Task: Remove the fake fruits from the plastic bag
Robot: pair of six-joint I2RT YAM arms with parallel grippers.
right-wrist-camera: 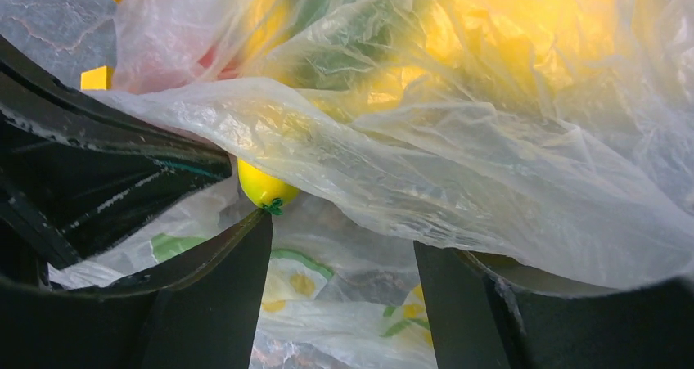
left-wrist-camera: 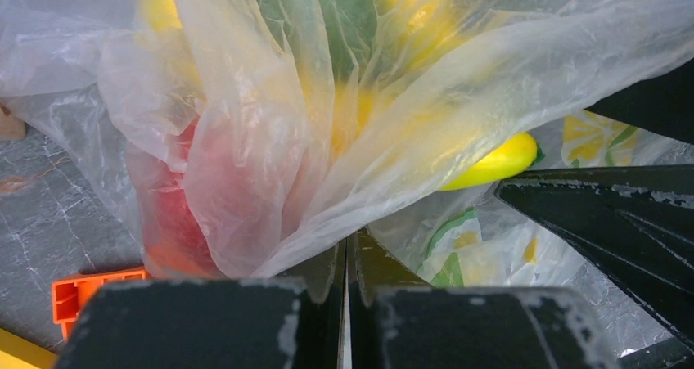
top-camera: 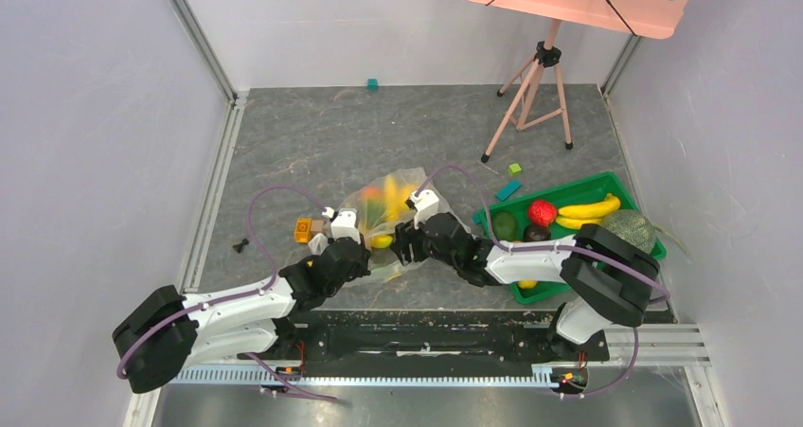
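Observation:
A translucent plastic bag [top-camera: 383, 195] holds yellow, red and green fruits, seen blurred through it. In the right wrist view a yellow fruit [right-wrist-camera: 263, 181] with a green tip pokes from under a fold; the left wrist view shows it [left-wrist-camera: 491, 160] too. My left gripper is shut at the bag's lower edge, under a fold; nothing clearly shows between its fingers. My right gripper is open under the bag's edge, beside the yellow fruit, with no fruit between its fingertips.
A green tray [top-camera: 592, 181] with bananas, a red fruit and other produce stands at the right. Small blocks [top-camera: 304, 228] lie left of the bag, others [top-camera: 508, 189] near the tray. A pink tripod stand [top-camera: 530, 96] is at the back right. The back-left floor is clear.

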